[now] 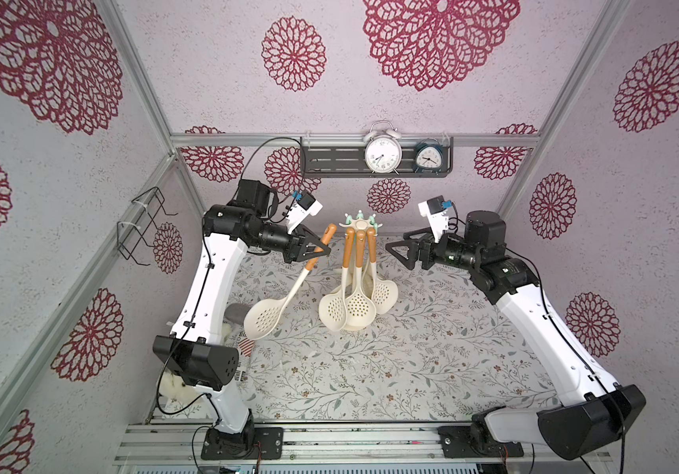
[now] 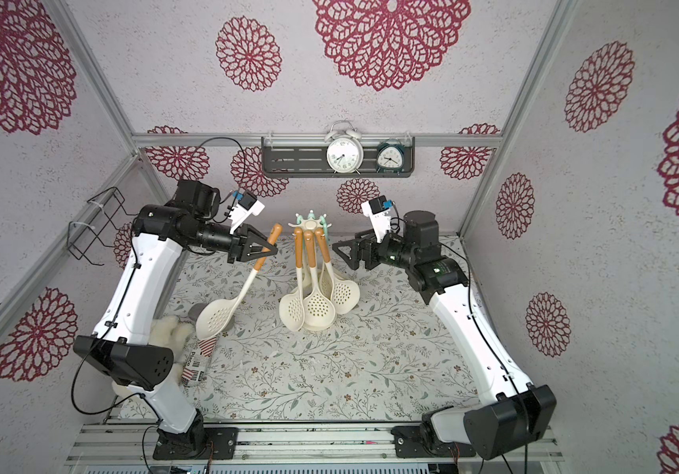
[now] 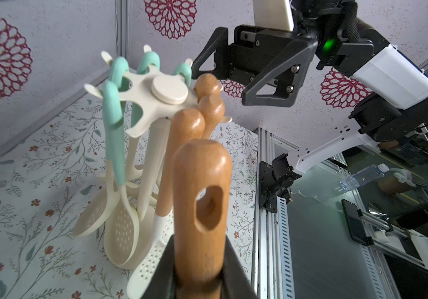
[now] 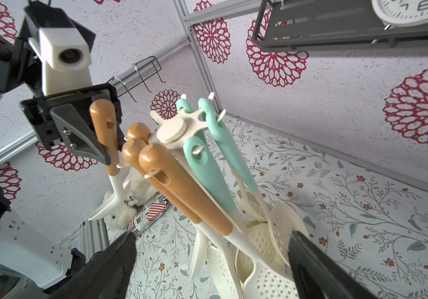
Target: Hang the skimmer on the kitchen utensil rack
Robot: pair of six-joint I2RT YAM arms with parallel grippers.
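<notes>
My left gripper (image 1: 322,248) is shut on the wooden handle of a cream skimmer (image 1: 265,317), whose perforated head slants down to the left. The handle's hole (image 3: 209,208) faces up in the left wrist view. To the right stands the utensil rack (image 1: 361,225), a cream hub with several hooks. Wooden-handled utensils (image 4: 186,189) and green-handled ones (image 4: 219,139) hang from it. One hook (image 4: 123,165) points toward the held handle, which is apart from the rack in the top views. My right gripper (image 1: 399,254) stands open right of the rack, with nothing held.
A shelf with a white clock (image 1: 383,154) and a teal clock (image 1: 429,157) is on the back wall. A wire rack (image 1: 140,225) is on the left wall. A plush toy (image 2: 169,335) lies behind the left arm. The table's right side is clear.
</notes>
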